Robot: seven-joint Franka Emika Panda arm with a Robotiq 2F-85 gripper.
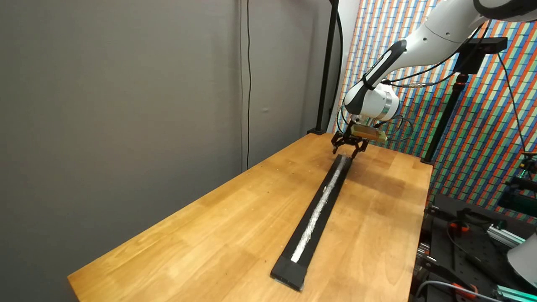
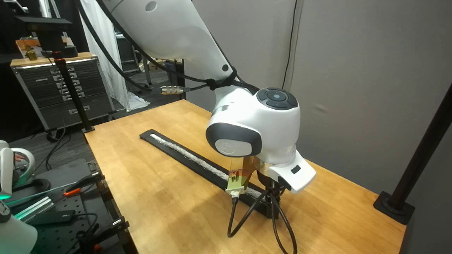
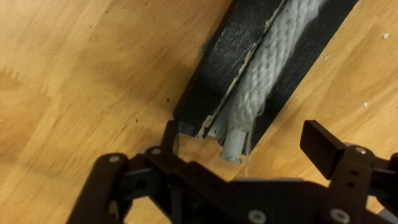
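Observation:
A long black channel (image 1: 288, 272) lies flat along the wooden table, with a pale braided rope (image 1: 318, 210) running down its groove. At the channel's far end in the first exterior view, my gripper (image 1: 347, 150) hangs above the wood. Seen from the wrist, the gripper is open, its fingers wide apart on either side of the channel's end. Between them, touching neither, the rope (image 3: 278, 48) ends in a grey tip (image 3: 233, 145) that sticks out slightly past the channel, with a loose thread beside it. In the second exterior view the arm hides the fingertips.
The wooden table (image 1: 201, 241) is otherwise bare near the channel, apart from small flecks. A black post (image 2: 406, 161) stands on the table at the right in the second exterior view. Grey walls (image 1: 126, 100) rise behind the table.

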